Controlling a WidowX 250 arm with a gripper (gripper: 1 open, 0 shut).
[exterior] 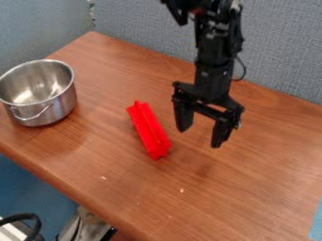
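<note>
My black gripper [201,128] hangs open over the middle of the wooden table [189,202], its two fingers apart with nothing between them. It is just to the right of a long red object [150,129], which lies on the table. A steel pot [38,92] sits at the left edge of the table.
Grey padded walls line the back and left behind the table. Bare wood lies to the right and in the front. Cables [25,221] show beyond the lower-left edge.
</note>
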